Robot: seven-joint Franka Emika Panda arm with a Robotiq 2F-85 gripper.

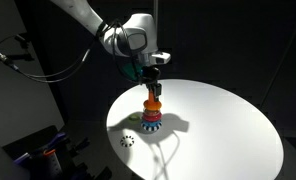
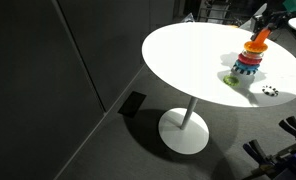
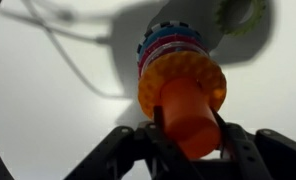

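Observation:
An orange post [image 3: 190, 118] rises from a stack of toothed rings, and my gripper [image 1: 151, 89] is shut on its top. The orange ring [image 1: 152, 105] is uppermost, with pale, red and blue rings below it and a black-and-white ring [image 1: 150, 126] at the bottom. In exterior view 2 the stack [image 2: 248, 62] appears upright over the table near its edge. Whether its base touches the surface, I cannot tell. Dark fingers [image 3: 233, 138] flank the post in the wrist view.
A green ring [image 2: 231, 80] lies close to the stack on the white round table [image 1: 223, 130]. Nearer the edge is a small dark-and-white ring [image 1: 127, 141]. The table's right side is clear in exterior view 1.

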